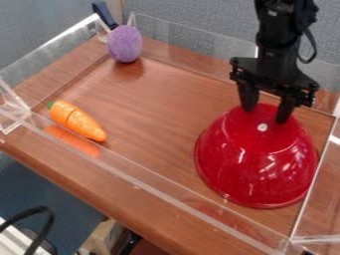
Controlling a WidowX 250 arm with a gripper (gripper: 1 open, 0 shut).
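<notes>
My black gripper (pixel 268 100) hangs at the upper right, its fingers reaching down to the top of a large red dome (pixel 255 164), an upturned bowl or lid on the wooden surface. The fingertips are at or just above the dome; whether they touch or hold it I cannot tell, nor how far the fingers are parted.
An orange carrot (pixel 76 120) lies at the left. A purple ball (pixel 125 44) rests at the back left near a blue-handled item (pixel 103 15). Clear acrylic walls border the wooden surface (pixel 159 110). The middle is free.
</notes>
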